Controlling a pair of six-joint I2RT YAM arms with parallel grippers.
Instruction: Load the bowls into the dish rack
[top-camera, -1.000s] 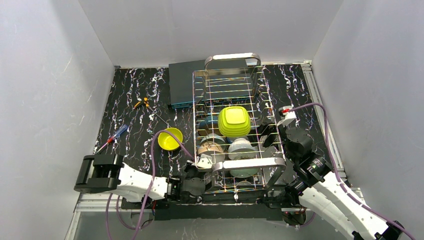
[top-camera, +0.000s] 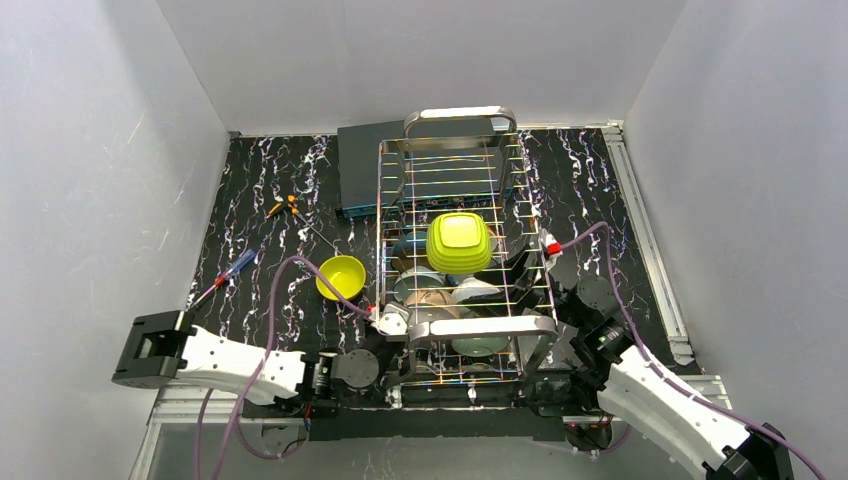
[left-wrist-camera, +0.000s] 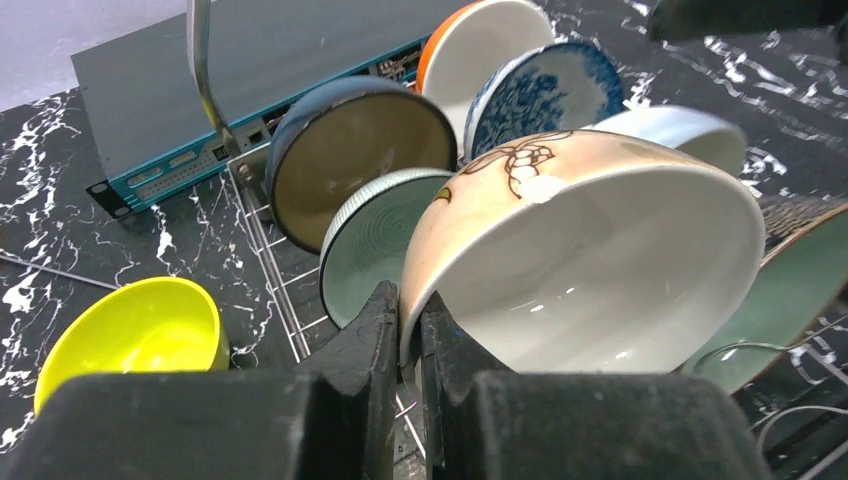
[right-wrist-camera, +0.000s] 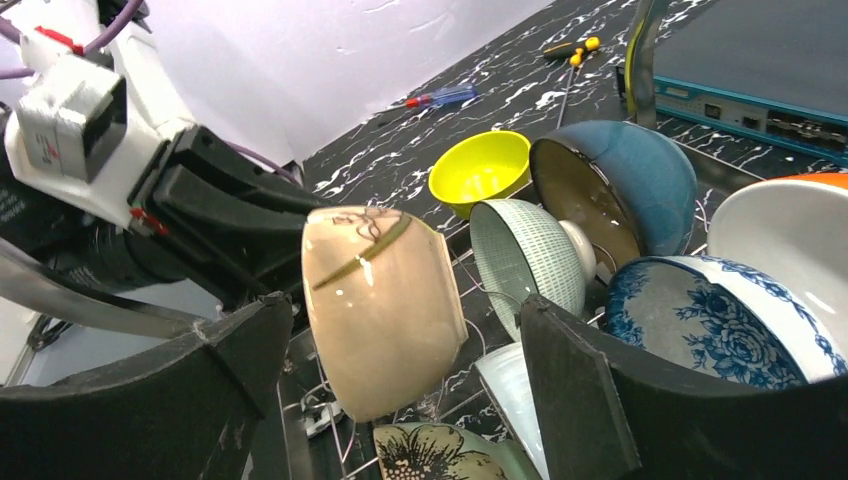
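A two-tier wire dish rack (top-camera: 497, 183) stands mid-table with bowls in its lower tier. My left gripper is shut on the rim of a peach bowl (left-wrist-camera: 560, 180) with a dark line drawing, tilted on its side at the rack's left front. My right gripper reaches in from the rack's right side, fingers wide open. The peach bowl appears between those fingers in the right wrist view, without visible contact. Behind it lean a green ribbed bowl (right-wrist-camera: 535, 255), a blue bowl (right-wrist-camera: 650, 185) and a blue flowered bowl (right-wrist-camera: 715, 320).
A stack of lime-green bowls (top-camera: 460, 240) sits on the upper tier. One yellow bowl (top-camera: 341, 277) stands left of the rack. Screwdrivers (top-camera: 238, 264) lie farther left, and a grey box (top-camera: 368, 165) is behind. Rack wires and the front handle (top-camera: 485, 327) hem in both arms.
The rack and its stacked bowls have shifted slightly left. My left arm has moved left too. My right gripper has moved left, farther into the rack, and slightly toward the front.
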